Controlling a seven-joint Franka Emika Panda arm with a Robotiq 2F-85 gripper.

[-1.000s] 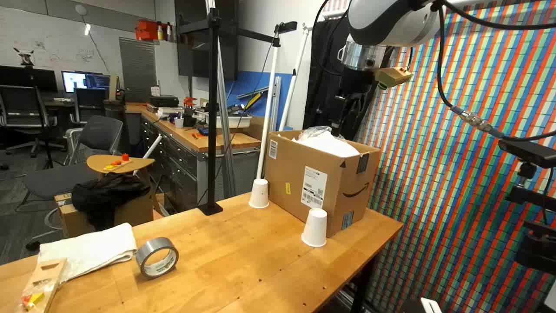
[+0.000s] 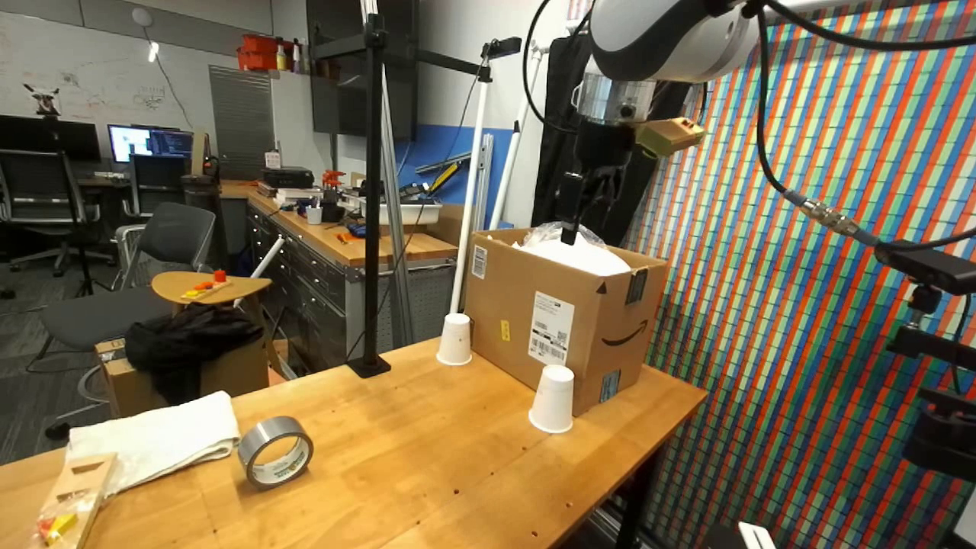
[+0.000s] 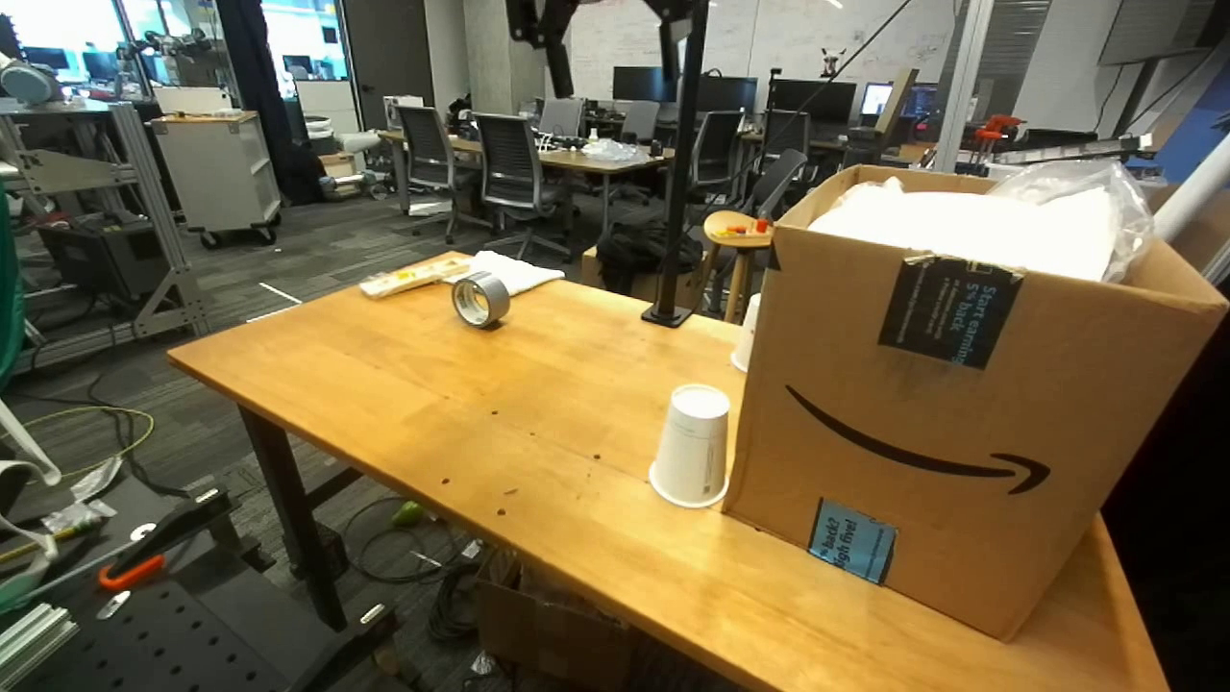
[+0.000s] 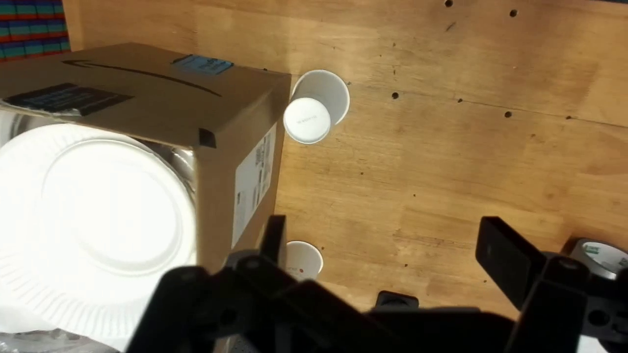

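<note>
My gripper is open above the table, with empty space between its wide-set fingers. Exterior view 2 shows the same open gripper [image 3: 614, 75] high up, only its fingers and lower part in frame. Two white paper cups stand upside down on the wooden table: a nearer cup [image 2: 553, 399] by the front corner of the cardboard box [image 2: 512, 302], and a farther cup [image 2: 454, 339] beside the box's long side. In the wrist view the farther cup [image 4: 304, 259] is partly covered by the left finger. A silver tape roll [image 2: 275, 452] stands on its edge.
White paper plates [image 4: 112, 200] and clear plastic fill the tall open box. A folded white cloth [image 2: 165, 439] and a wooden tray [image 2: 78, 503] lie at the table's far end. A black post [image 2: 372, 229] rises from the table edge. Mid-table is clear.
In exterior view 1, the arm and gripper have shifted left and slightly lower. Cups, box, tape and cloth have stayed in place.
</note>
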